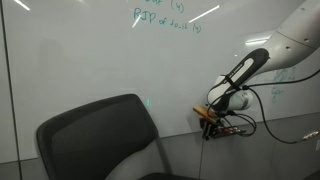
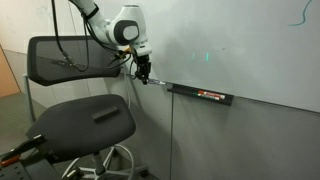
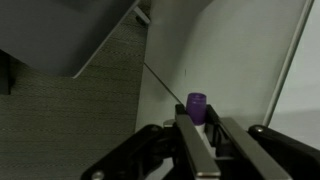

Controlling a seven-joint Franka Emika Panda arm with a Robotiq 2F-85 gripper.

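A marker with a purple end [image 3: 197, 106] stands out between the fingers in the wrist view. My gripper is shut on it, and the marker's lower part is mostly hidden by the fingers. In exterior view 1 the gripper [image 1: 207, 132] hangs in front of the lower edge of the whiteboard [image 1: 100, 60]. Exterior view 2 has the gripper [image 2: 143, 80] close to the left end of the black tray [image 2: 185, 91]; the marker is too small to make out there.
A dark office chair [image 2: 85, 125] stands below and beside the arm, with its backrest [image 1: 98, 140] left of the gripper in exterior view 1. On the tray lies a small dark item with red on it [image 2: 211, 95]. Teal writing [image 1: 168, 20] marks the board.
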